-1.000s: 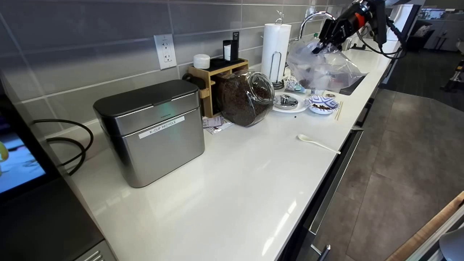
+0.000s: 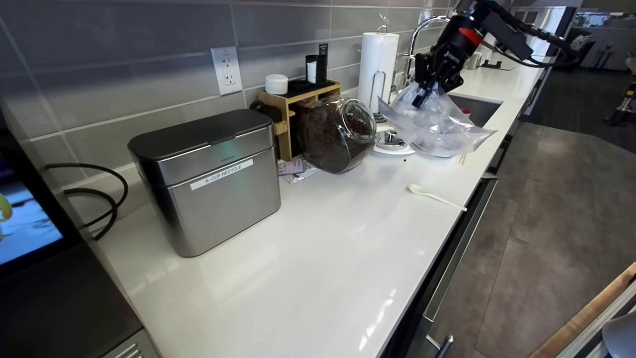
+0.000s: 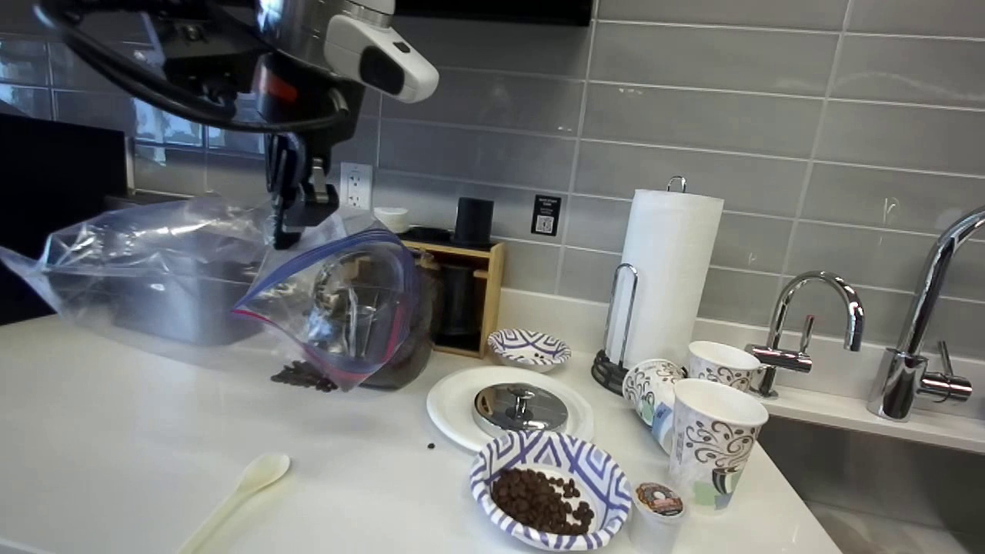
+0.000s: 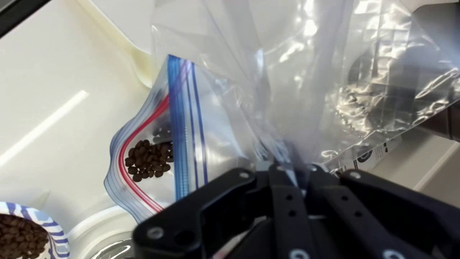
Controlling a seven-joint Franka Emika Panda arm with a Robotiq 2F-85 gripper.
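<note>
A clear zip bag (image 2: 441,128) hangs above the counter, pinched in my gripper (image 2: 420,98), which is shut on its thin film. In exterior view 2 the bag (image 3: 185,268) spreads to both sides of the fingers, and its blue-and-red zip mouth gapes on the right. A small cluster of coffee beans (image 4: 148,159) shows at that mouth in the wrist view, seemingly inside the bag. More beans lie in a blue-patterned paper bowl (image 3: 554,452) on the counter. A large glass jar of beans (image 2: 334,137) rests tilted by the wooden shelf.
A pale spoon (image 2: 435,196) lies near the counter's front edge. Around the bowl are a white plate with a metal lid (image 3: 522,406), paper cups (image 3: 716,434) and a small pod (image 3: 659,503). The K-cup recycle bin (image 2: 214,185) stands at left. The front middle counter is clear.
My gripper and the bag have moved left and nearer in exterior view 1, with the wrist turned more downward. The bag now covers the bowl there.
</note>
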